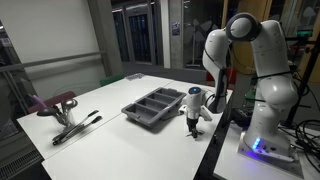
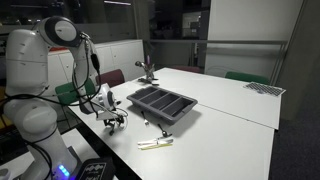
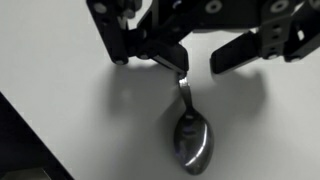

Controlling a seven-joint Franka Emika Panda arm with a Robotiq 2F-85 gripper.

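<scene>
A shiny metal spoon lies on the white table, its bowl toward the lower part of the wrist view. Its handle runs up toward my gripper, close beside the left finger. A gap stands between the two fingers, and the handle is not pinched across it. The handle's far end is hidden behind the gripper. In exterior view 1 my gripper points down, low over the near right part of the table; exterior view 2 has the gripper near the table's left edge.
A grey compartment tray stands beyond the gripper. Several utensils lie on the table near it. A utensil holder stands at the far left in exterior view 1. Most of the white table is clear.
</scene>
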